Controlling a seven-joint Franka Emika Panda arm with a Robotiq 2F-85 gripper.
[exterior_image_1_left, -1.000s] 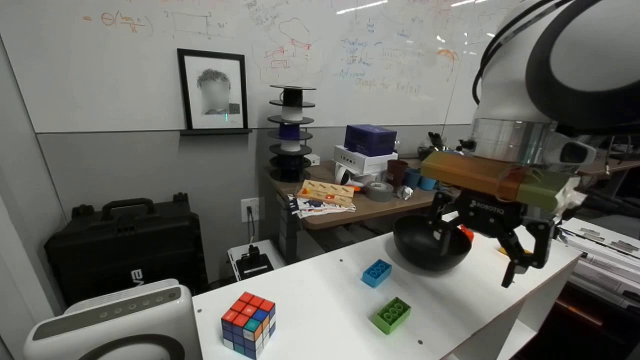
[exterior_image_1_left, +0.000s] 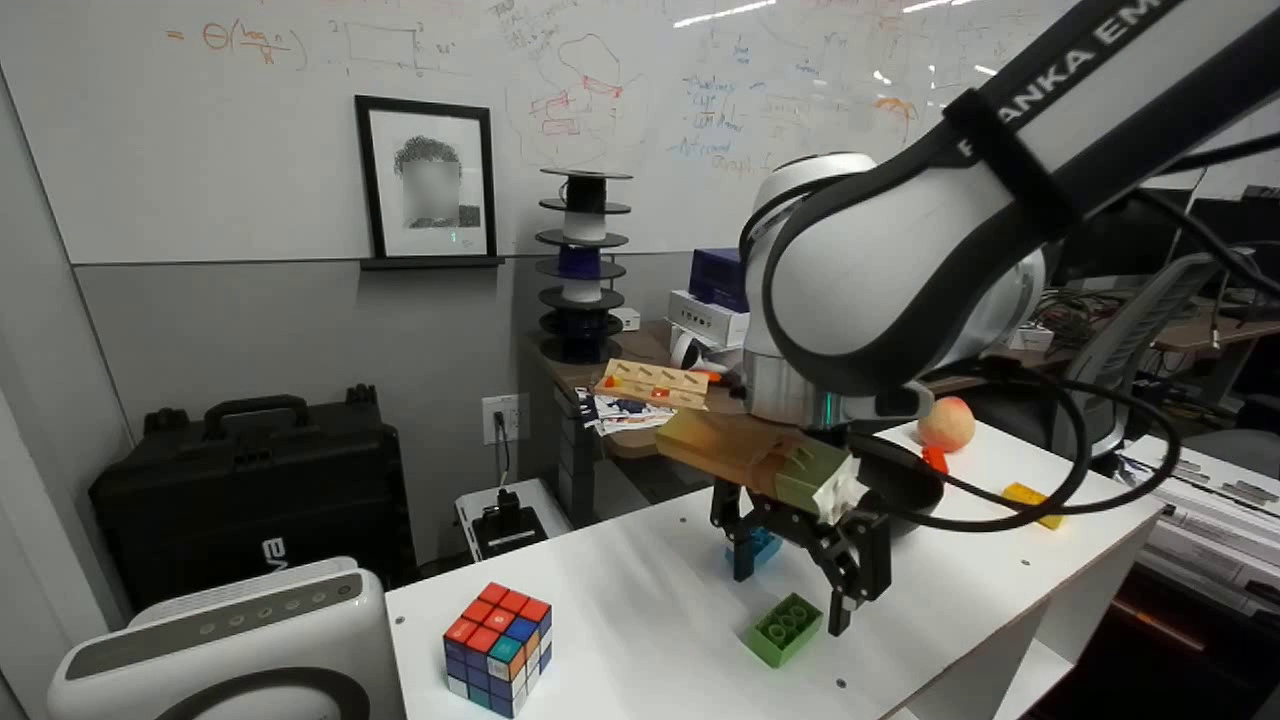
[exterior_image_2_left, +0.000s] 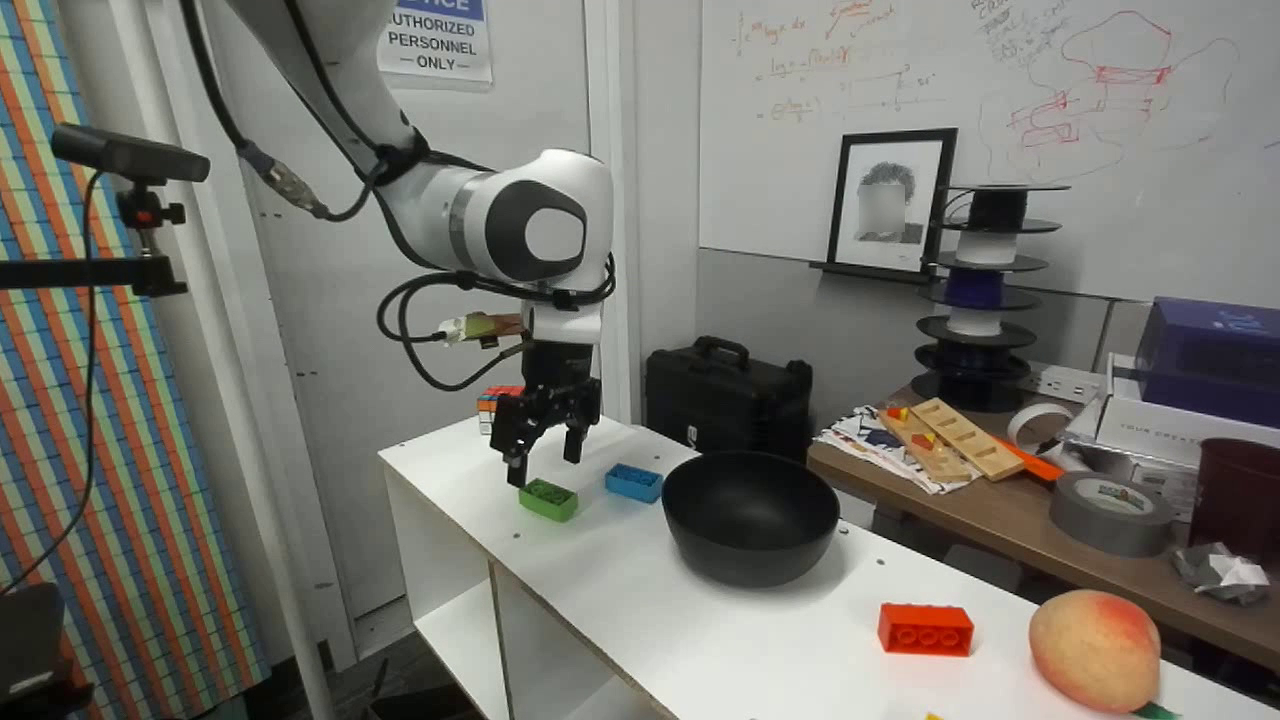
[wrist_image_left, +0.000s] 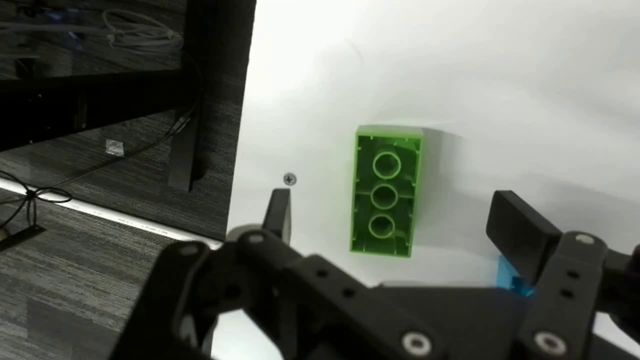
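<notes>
My gripper stands open above the white table, nothing between its fingers. In the wrist view a green block (wrist_image_left: 384, 195) lies on the table, hollow side up, its long sides facing the two fingers and apart from both. Exterior view 1 shows the gripper (exterior_image_1_left: 792, 594) hanging over the green block (exterior_image_1_left: 786, 631). A blue block (exterior_image_2_left: 633, 482) rests close by, partly hidden behind a finger in the wrist view. The black bowl (exterior_image_2_left: 750, 522) sits beyond the blue block.
A Rubik's cube (exterior_image_1_left: 499, 649) stands near one end of the table. Toward the other end are a red block (exterior_image_2_left: 925, 629), a peach (exterior_image_2_left: 1094, 650) and a yellow block (exterior_image_1_left: 1033, 504). The table's edge (wrist_image_left: 241, 120) runs close to the green block.
The arm has swung left in exterior view 1, from beside the bowl to over the green block, and it is lower. Blocks and bowl have not moved.
</notes>
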